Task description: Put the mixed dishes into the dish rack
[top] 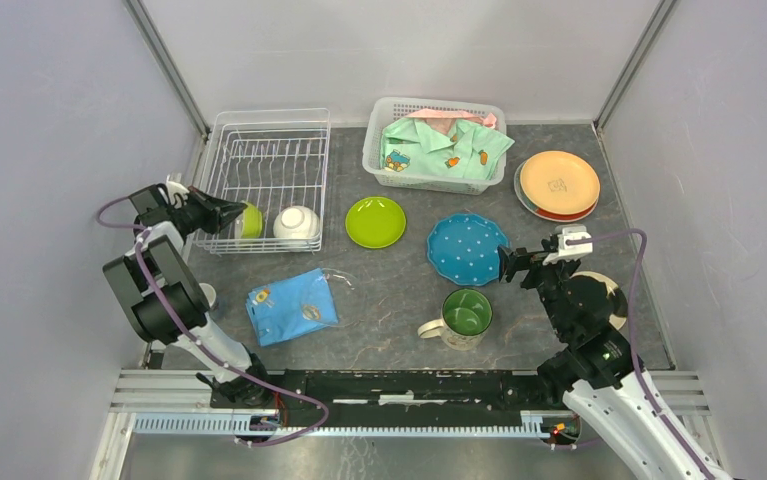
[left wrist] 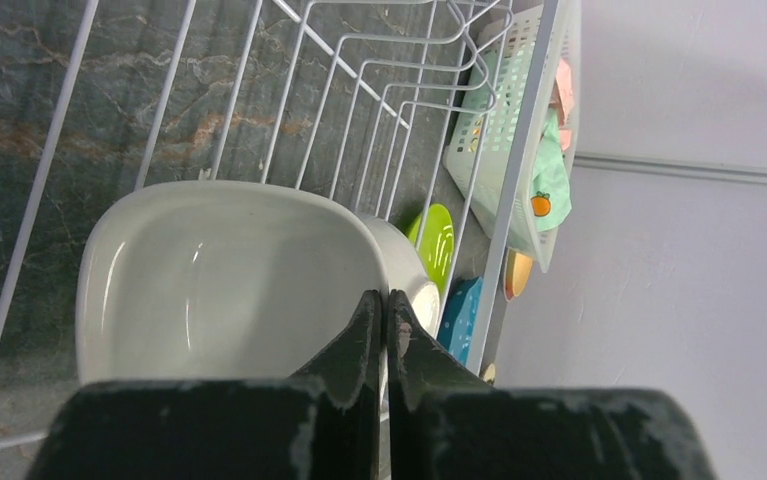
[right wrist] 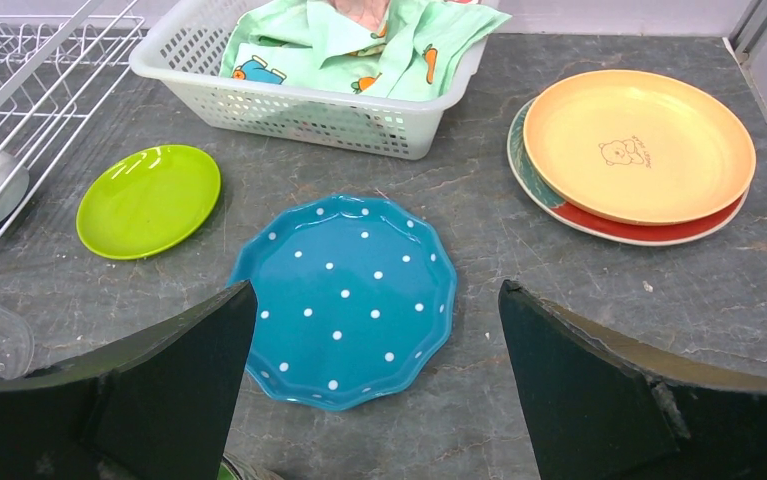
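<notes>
My left gripper is shut on the rim of a bowl [left wrist: 224, 290], white inside and green outside in the top view [top: 251, 222], standing on its side in the white dish rack [top: 324, 150]. A white bowl [top: 295, 222] sits beside it. My right gripper [top: 515, 262] is open above the table near the blue dotted plate [right wrist: 344, 280]. A green plate [right wrist: 149, 200], stacked orange [right wrist: 639, 140] and red plates, a cream plate partly hidden by my right arm, and a large mug [top: 466, 315] lie outside the rack.
A basket of cloths [top: 434, 180] stands at the back centre. A blue cloth in clear plastic [top: 289, 305] lies before the rack. Walls border both sides. Grey table is clear between the plates and the mug.
</notes>
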